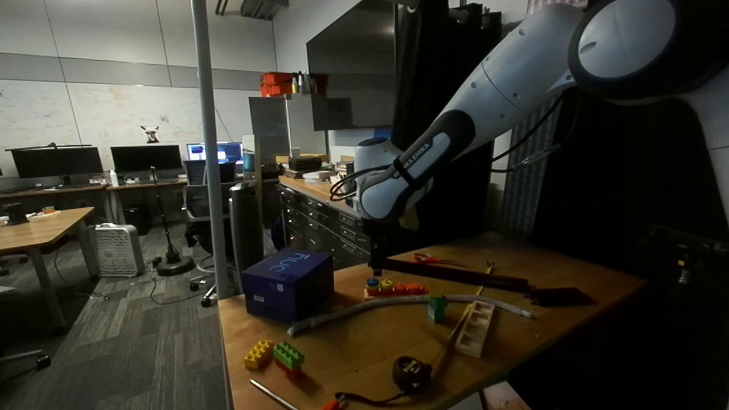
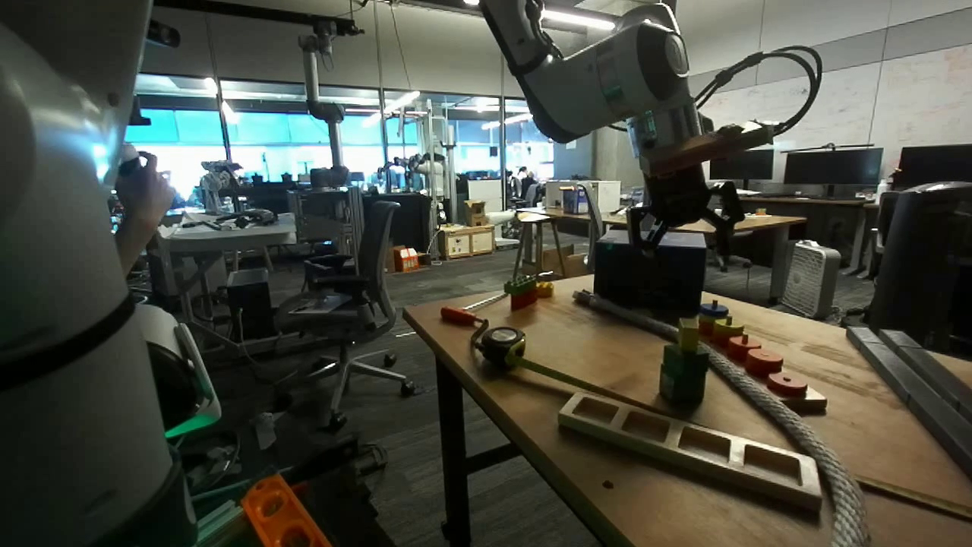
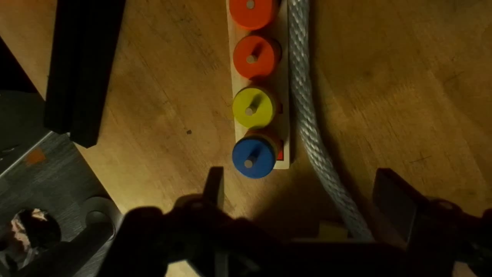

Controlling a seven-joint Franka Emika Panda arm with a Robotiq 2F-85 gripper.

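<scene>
My gripper hangs open above the table, in front of the dark blue box. In the wrist view the fingers are spread wide, with no object clearly held. Just past the fingertips is the blue-ringed end of a wooden peg board with blue, yellow and red-orange rings. A green block stack carries a yellow block in exterior view 2. Exterior view 1 shows the green stack without visible yellow on top. A yellowish patch low in the wrist view cannot be identified.
A grey rope curves beside the peg board. Nearby are a wooden tray, a tape measure, a dark bar and toy bricks. Bare tabletop lies between the bricks and the rope.
</scene>
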